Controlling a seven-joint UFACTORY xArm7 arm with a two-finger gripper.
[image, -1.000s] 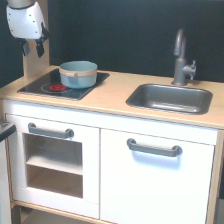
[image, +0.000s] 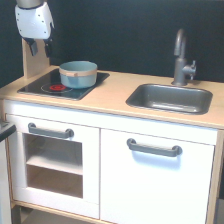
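Note:
A blue-grey pot (image: 78, 74) with a light handle rests on the dark stove top (image: 52, 88) of a toy kitchen, near the back right of the stove. At the top left, my gripper (image: 40, 47) hangs above and to the left of the pot, clear of it. Its dark fingers look spread apart, with nothing visible between them. They are small against the dark background.
On the right, a metal sink (image: 170, 97) with a grey faucet (image: 180, 62) is set into the wooden counter (image: 112, 92). Bare counter lies between stove and sink. Below are an oven door (image: 54, 165) and a white cabinet door (image: 152, 180), both with grey handles.
My gripper has shifted slightly to the right. The pot, sink and doors look unmoved.

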